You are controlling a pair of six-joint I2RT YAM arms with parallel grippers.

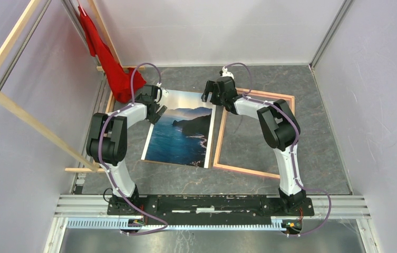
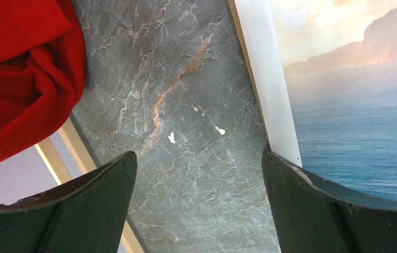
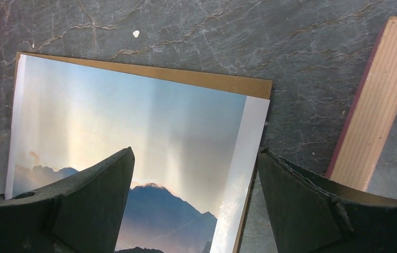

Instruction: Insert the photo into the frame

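Note:
The photo (image 1: pixel 180 134), a sea and cliff picture with white side borders, lies slightly turned on a brown backing board (image 3: pixel 206 79), which peeks out along its far edge. To its right is the empty wooden frame (image 1: pixel 219 142), flat on the table. My left gripper stands open at the photo's left edge, its right finger (image 2: pixel 312 200) over the white border and nothing between the fingers. Over the photo's far right corner area my right gripper is open, its left finger (image 3: pixel 90 195) above the picture and its right finger (image 3: pixel 296 195) beyond the right border.
Red cloth (image 1: pixel 113 66) hangs from a wooden rack (image 1: pixel 32 118) at the left and rests near the left gripper. The grey table (image 1: pixel 317 137) is clear to the right of the frame and behind the photo.

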